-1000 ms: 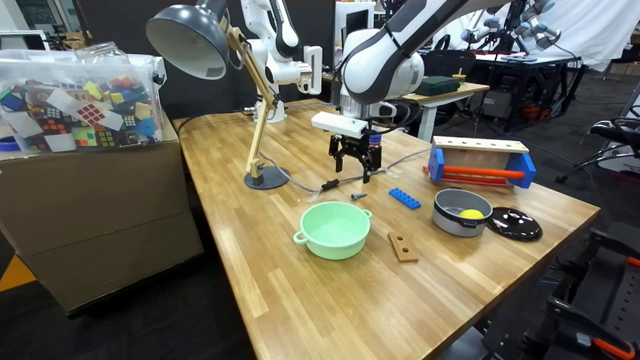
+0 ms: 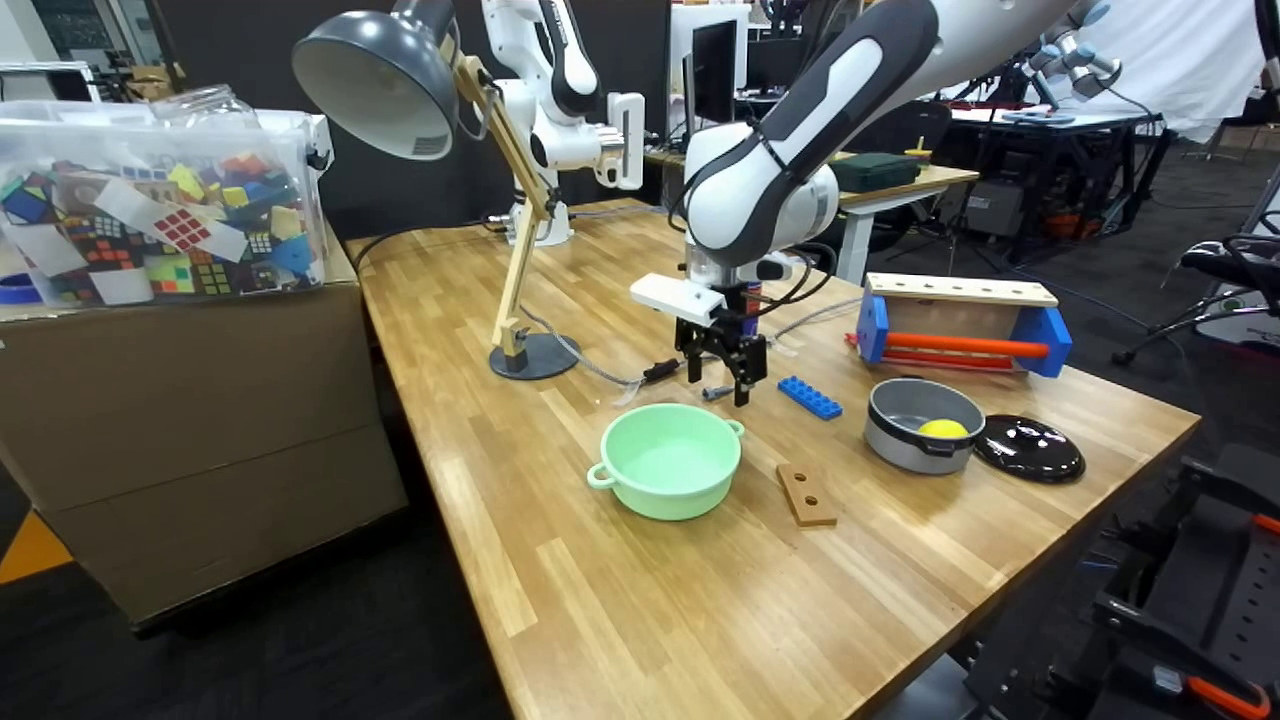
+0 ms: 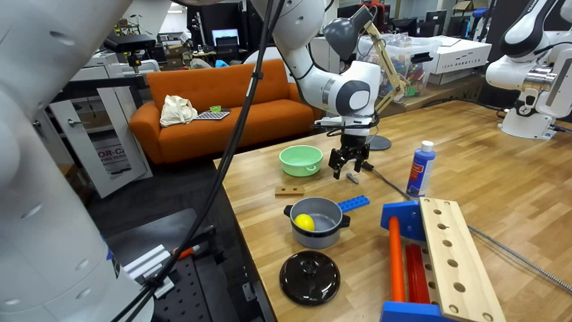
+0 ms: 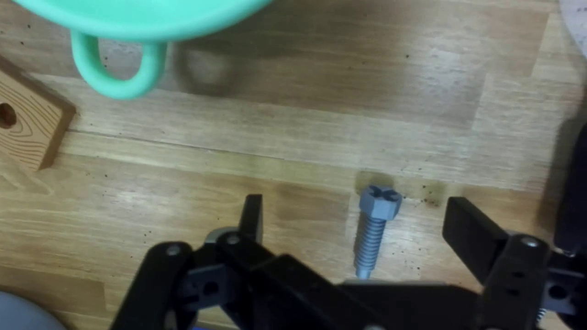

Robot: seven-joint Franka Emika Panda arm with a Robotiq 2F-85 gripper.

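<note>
A grey bolt (image 4: pixel 375 231) with a hexagonal head lies on the table, its head toward the green bowl in the wrist view. My gripper is open just above it, one finger on each side and neither touching it. The bolt is nearer the right finger (image 4: pixel 474 233) than the left finger (image 4: pixel 252 218). In exterior view 1 the gripper (image 2: pixel 717 382) hangs low over the bolt (image 2: pixel 717 392). Beside it stands the empty green bowl (image 2: pixel 672 462) with two loop handles.
Close by are a wooden block (image 2: pixel 805 494) with holes, a blue studded toy brick (image 2: pixel 810 397) and a grey pot (image 3: pixel 316 236) holding a yellow ball (image 3: pixel 304 222). A black lid (image 3: pixel 309 278), a toy bench (image 3: pixel 453 257) and a blue bottle (image 3: pixel 421 169) stand farther off. The front part of the table is clear.
My gripper has come down and a little toward the bowl in exterior view 1, from above and behind the bolt to around it. The objects on the table have stayed put.
</note>
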